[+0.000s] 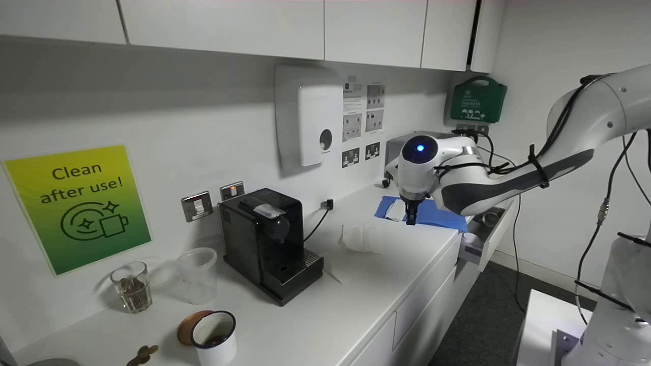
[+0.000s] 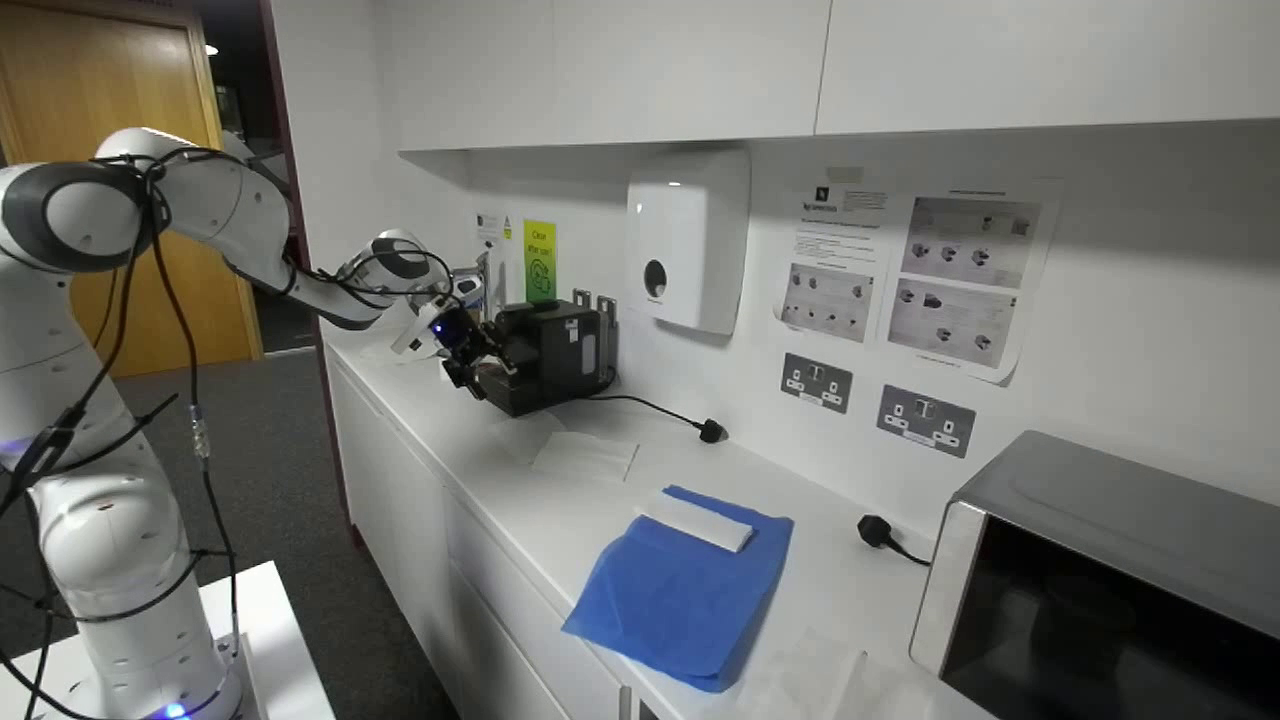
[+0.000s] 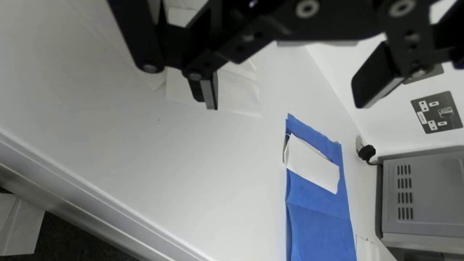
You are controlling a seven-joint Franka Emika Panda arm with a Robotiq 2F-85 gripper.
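My gripper [image 1: 411,214] points down above the counter, its fingertips in front of the blue cloth in exterior view 1. In the wrist view the gripper is open, its two fingers wide apart with nothing between them. The blue cloth [image 2: 684,594] lies flat on the counter, with a folded white paper towel [image 2: 696,518] resting near its far edge. More white paper sheets [image 1: 361,238] lie loose on the counter between the cloth and the black coffee machine [image 1: 262,244]. In exterior view 2 the gripper [image 2: 480,370] overlaps the machine.
A microwave [image 2: 1116,552] stands at the cloth's side of the counter, and a plug [image 2: 878,530] lies near it. A drawer [image 1: 494,235] hangs open. A glass [image 1: 132,293], a plastic cup [image 1: 198,280] and an enamel mug [image 1: 216,351] stand beyond the machine. The front counter strip is partly covered by the blue cloth.
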